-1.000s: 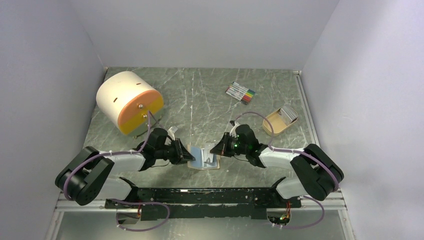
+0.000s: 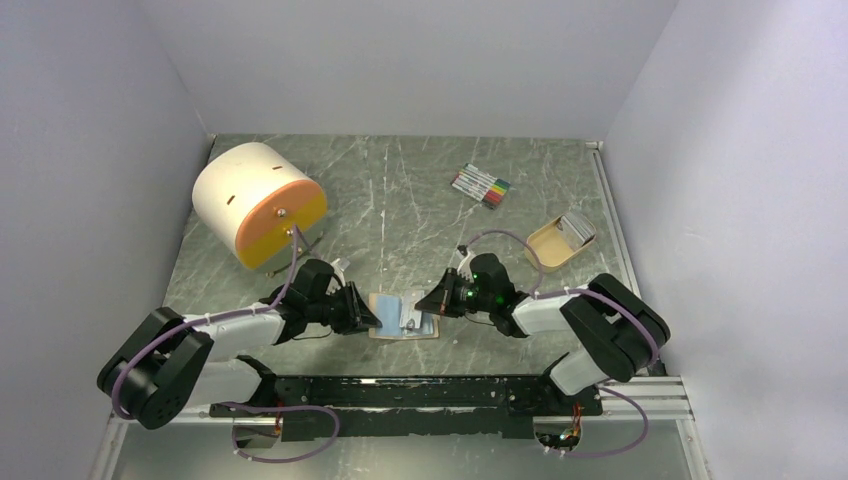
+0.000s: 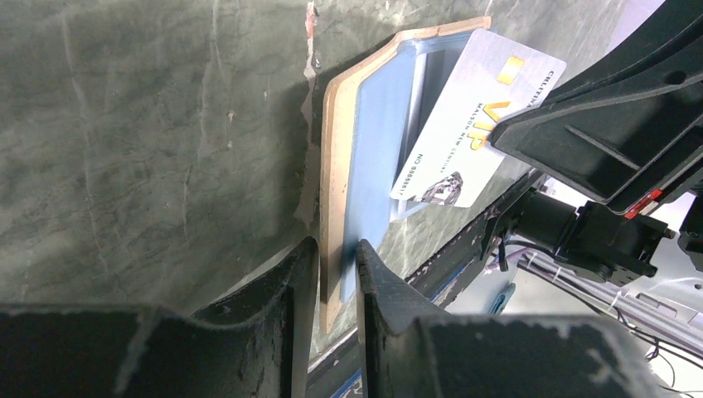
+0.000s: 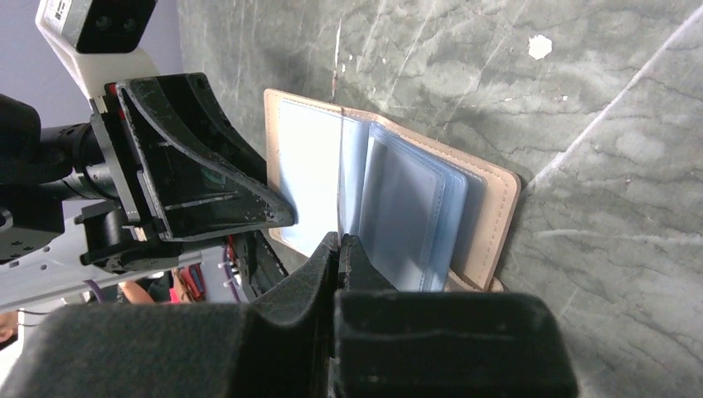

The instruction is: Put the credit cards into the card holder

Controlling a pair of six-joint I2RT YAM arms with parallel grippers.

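The card holder (image 2: pixel 388 316) lies opened out on the table, with a tan rim and blue clear sleeves (image 4: pixel 402 199). A silver VIP credit card (image 3: pixel 489 108) stands on edge over it, and my right gripper is shut on this card. Edge-on, the card is a thin line in the right wrist view; its lower end meets the holder, but whether it has entered a sleeve I cannot tell. At the holder's left cover, my left gripper is open, the cover's edge lying between its fingers.
A tan tray (image 2: pixel 545 248) with a stack of cards (image 2: pixel 577 229) stands at the right. Several markers (image 2: pixel 481 186) lie at the back. A large cream drum (image 2: pixel 245 195) fills the back left. Mid-table is clear.
Both grippers have shifted slightly left, the right one carrying the card. The holder's left cover lies flatter and farther out to the left than before.
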